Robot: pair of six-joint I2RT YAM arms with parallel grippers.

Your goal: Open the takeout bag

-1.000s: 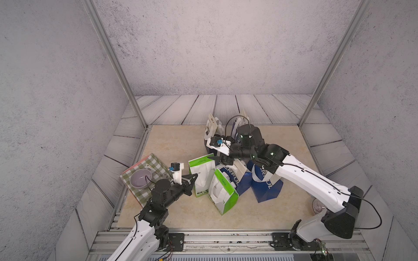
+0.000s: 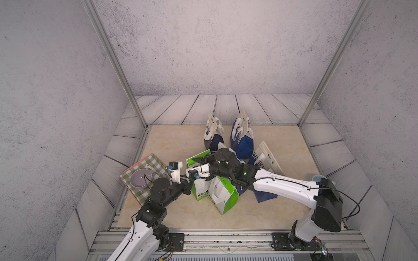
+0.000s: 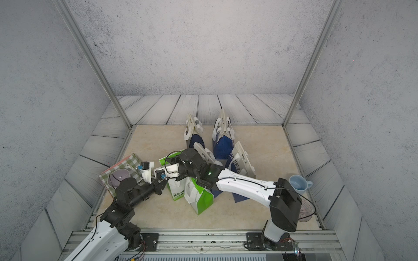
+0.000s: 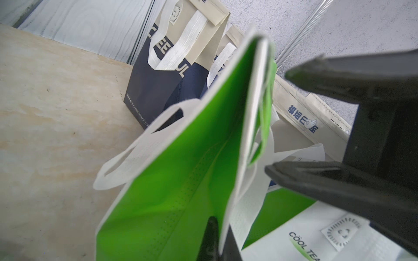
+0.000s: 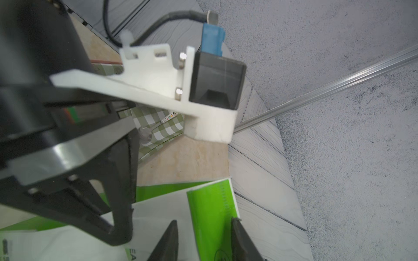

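Note:
The green-and-white takeout bag point(image 4: 174, 187) gapes in the left wrist view, its green inside showing. My left gripper is shut on this bag's thin white rim, which runs down between its fingertips. To the right of the rim, in the same view, the dark fingers of my right gripper stand apart with no bag wall between them. In the right wrist view, the right gripper is open, its fingertips over the bag's green edge point(image 5: 213, 213). From above, both grippers meet at the bag, partly hiding its mouth.
A second green-and-white bag point(image 2: 226, 200) stands close by at the front. Several blue-and-beige bags point(image 2: 243, 143) crowd behind and to the right. On the left, a purple bowl point(image 2: 140, 178) rests on a checked cloth point(image 2: 154, 161); a blue cup point(image 3: 299, 183) stands at far right.
My right arm has swung left and toward the front, from over the rear bags to the green bag beside my left gripper. The bag's upper part has shifted left. The left arm has barely moved.

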